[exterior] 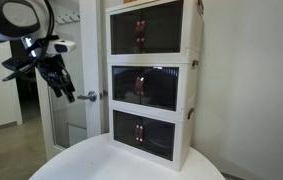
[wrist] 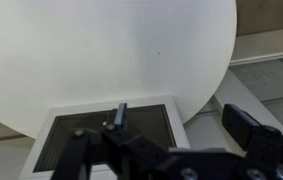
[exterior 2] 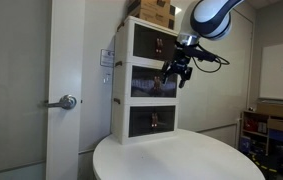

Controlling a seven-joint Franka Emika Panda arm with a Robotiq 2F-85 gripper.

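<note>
A stack of white-framed cabinets (exterior: 186,80) with dark see-through doors and reddish-brown handles stands on the round white table (exterior: 91,163). In both exterior views the top door (exterior: 161,28), middle door (exterior: 159,86) and bottom door (exterior: 156,137) appear closed. My gripper (exterior: 59,97) hangs in the air left of the stack in exterior view 1. From the other side, the gripper (exterior 2: 175,80) overlaps the middle and upper cabinets, clear of the table. Its fingers (wrist: 243,126) are spread in the wrist view, with no object visible between them.
Cardboard boxes (exterior 2: 156,12) sit on top of the stack. The tabletop (exterior 2: 171,160) is bare in front of it. A door with a metal lever handle (exterior 2: 65,102) is at the left, and shelving (exterior 2: 271,125) stands at the far right.
</note>
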